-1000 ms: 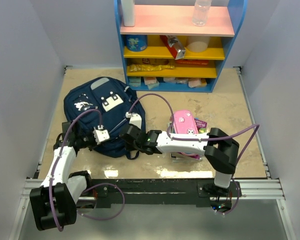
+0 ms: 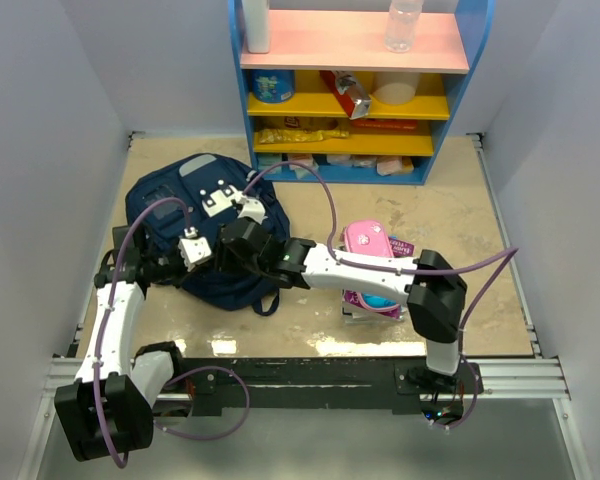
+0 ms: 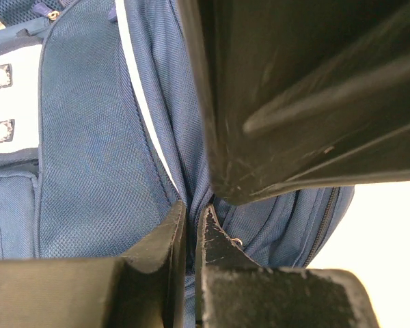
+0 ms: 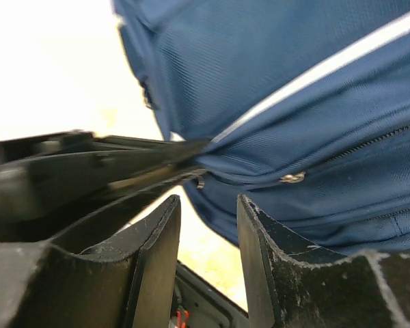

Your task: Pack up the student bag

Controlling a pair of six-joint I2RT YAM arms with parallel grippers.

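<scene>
The dark blue backpack lies flat at the table's left, both arms over its lower half. In the left wrist view, my left gripper is shut on a fold of the backpack's fabric, beside a white piping line. My right gripper stands open over the bag near a zipper pull, with nothing between its fingers. The left gripper's dark fingers reach the fabric in the right wrist view. A pink pencil case lies on a stack of books at the right.
A blue shelf with yellow boards stands at the back, holding a clear bottle, a red box and yellow packs. Bare table shows on the right. Purple cables loop over both arms.
The left gripper has moved slightly over the bag, toward the shelf. The right gripper has moved left, close beside the left one.
</scene>
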